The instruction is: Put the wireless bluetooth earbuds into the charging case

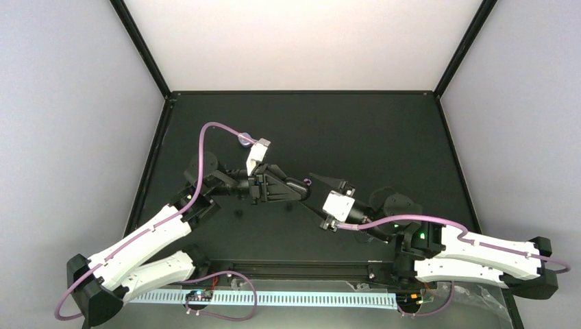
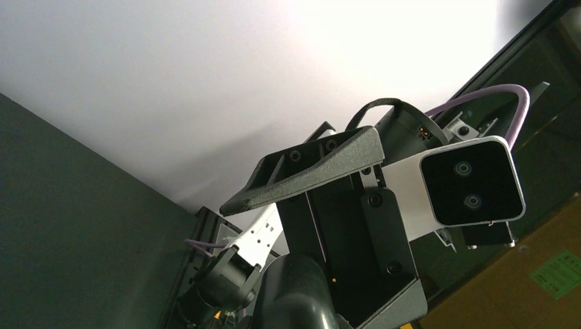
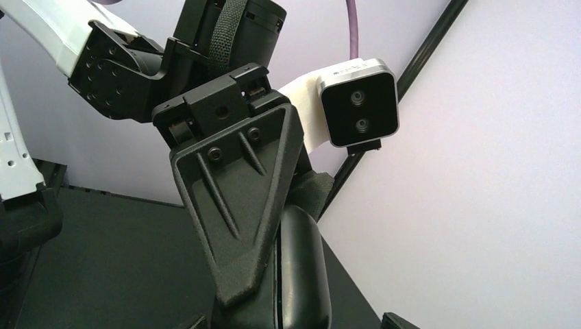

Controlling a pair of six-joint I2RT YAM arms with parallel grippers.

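Observation:
A black, rounded charging case [image 1: 297,187] is pinched in my left gripper [image 1: 291,190] above the middle of the table. In the right wrist view a thin seam runs along the case [image 3: 305,274], which looks closed. My right gripper [image 1: 308,190] stands open at the case's free end, one finger on each side; whether they touch it cannot be made out. Two small dark things lie on the table below the left arm, one farther left [image 1: 238,213] and one nearer the case [image 1: 288,207]; they may be the earbuds but are too small to tell.
A bluish round object [image 1: 244,140] lies behind the left wrist camera. A tiny purple ring [image 1: 307,181] shows beside the case. The far part of the black table [image 1: 356,123] is clear. Both arms are close together at the centre.

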